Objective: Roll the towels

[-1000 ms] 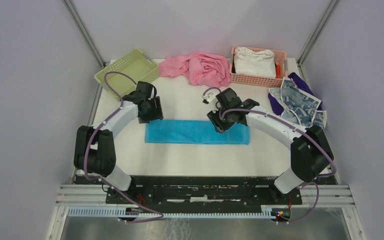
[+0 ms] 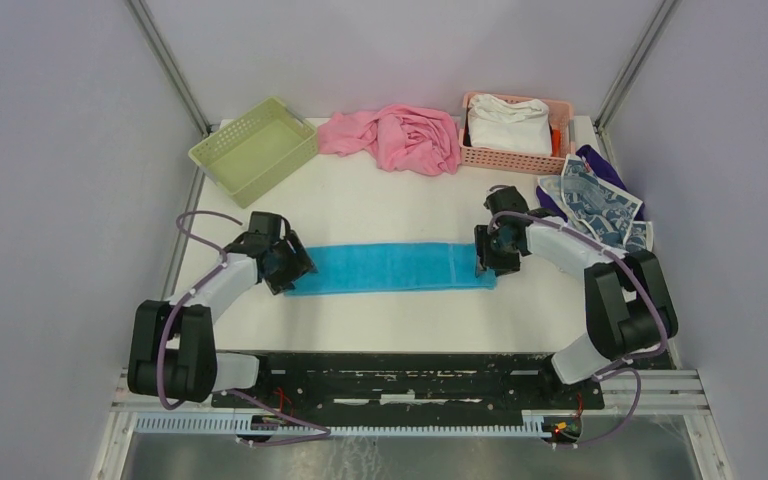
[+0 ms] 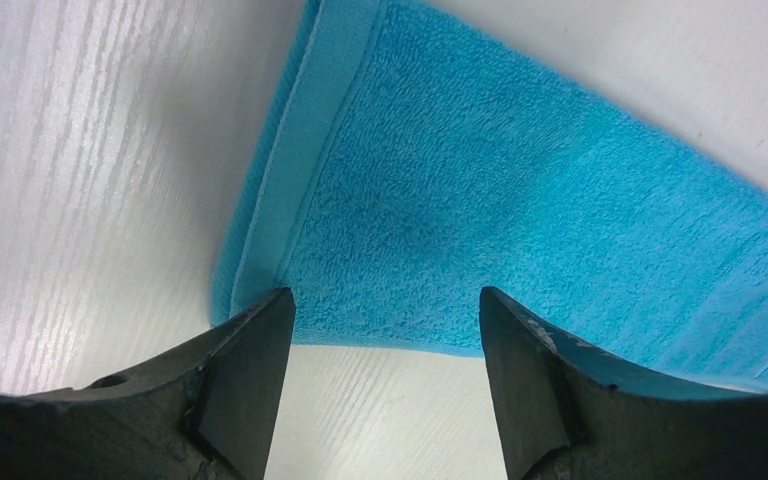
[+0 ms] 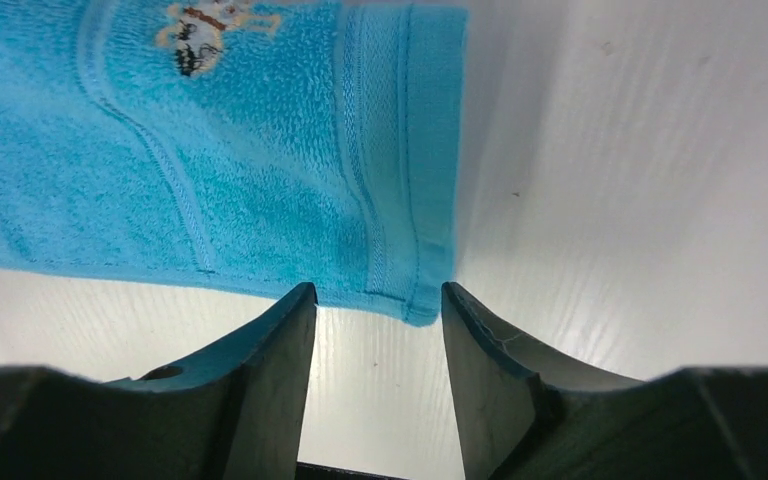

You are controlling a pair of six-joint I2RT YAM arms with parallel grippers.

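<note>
A blue towel (image 2: 390, 267) lies folded into a long flat strip across the middle of the table. Over its left end hovers my left gripper, its fingers apart, with the towel's near left corner (image 3: 250, 290) close to one fingertip. At the other end my right gripper stands open above the near right corner (image 4: 421, 308), which lies between and just beyond its fingertips. Neither gripper has cloth clasped. A small embroidered figure (image 4: 198, 38) shows on the towel in the right wrist view.
Along the back are a green basket (image 2: 254, 152), empty, a crumpled pink towel (image 2: 400, 137) and a pink basket (image 2: 513, 159) holding white cloth (image 2: 509, 124). Patterned cloths (image 2: 600, 208) lie at the right edge. The table's front strip is clear.
Both arms have come down to the towel's ends. The left gripper moved toward the front edge, and the right one moved rightward to the right end. The towel has shifted only slightly.
</note>
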